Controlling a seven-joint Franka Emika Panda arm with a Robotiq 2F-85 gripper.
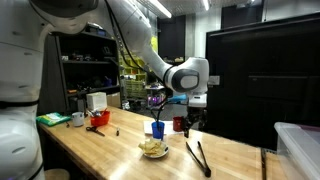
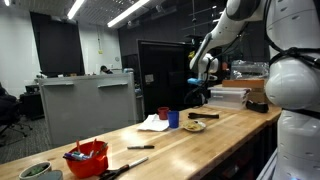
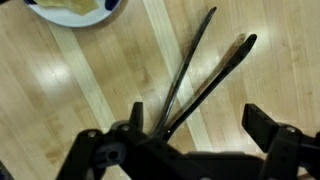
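A pair of long black tongs lies on the wooden table, its two arms spread in a narrow V. In the wrist view my gripper is above it, open, with the fingers apart on either side and nothing held. Exterior view 1 shows the tongs on the tabletop below the gripper. A white bowl with yellow pieces in it is partly cut off at the upper left of the wrist view.
A blue cup and a red mug stand beyond the bowl. A red basket holds items at the table's other end, with knives or tools beside it. Clear plastic bins are at the right.
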